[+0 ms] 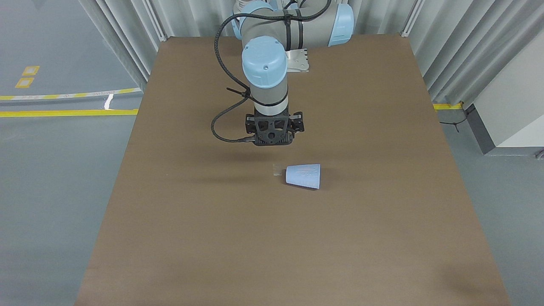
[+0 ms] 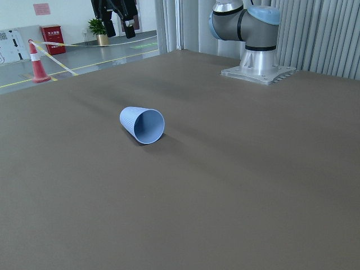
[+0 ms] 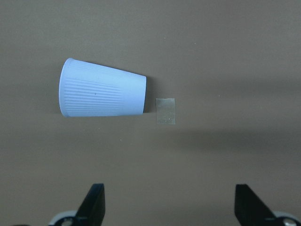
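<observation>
A light blue ribbed cup (image 1: 303,175) lies on its side on the brown table (image 1: 204,229); in the left view its open mouth (image 2: 149,125) faces the camera. My gripper hangs above the table, open, with empty space between its two black fingers. In the wrist view the cup (image 3: 101,89) lies ahead of the fingers and to the left, apart from them. A small clear square patch (image 3: 165,111) sits on the table beside the cup's narrow end.
The tabletop is otherwise clear all around. The arm's metal base (image 2: 242,73) stands at the back of the table, with pale curtains behind it.
</observation>
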